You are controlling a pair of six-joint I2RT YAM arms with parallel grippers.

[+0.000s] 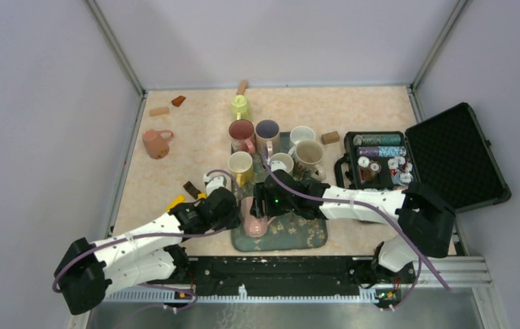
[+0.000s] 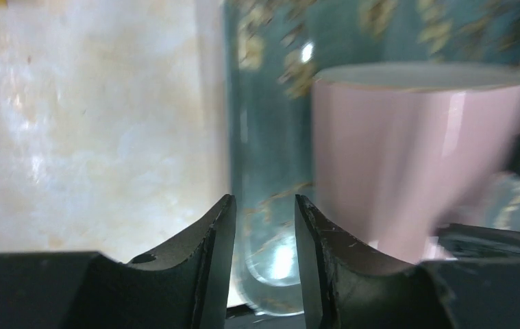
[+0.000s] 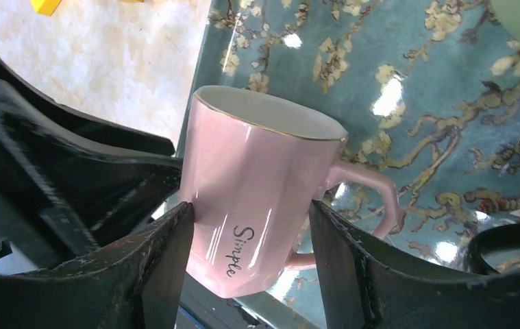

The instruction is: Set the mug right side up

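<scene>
The pink mug (image 1: 255, 218) lies on its side on the teal tray (image 1: 290, 236), handle toward the right in the right wrist view (image 3: 257, 178). My right gripper straddles the mug's body, part open, its fingertips at either side; whether both touch cannot be told. In the left wrist view my left gripper is beside the mug (image 2: 407, 151), fingertips a little apart with no visible object between them, over the tray's edge. The right gripper's black body is close by on the right of that view.
Several upright mugs, including a yellow one (image 1: 240, 164), crowd the back of the tray. An open black case (image 1: 380, 151) stands to the right. Yellow pieces (image 1: 175, 203) and small blocks lie left of the tray.
</scene>
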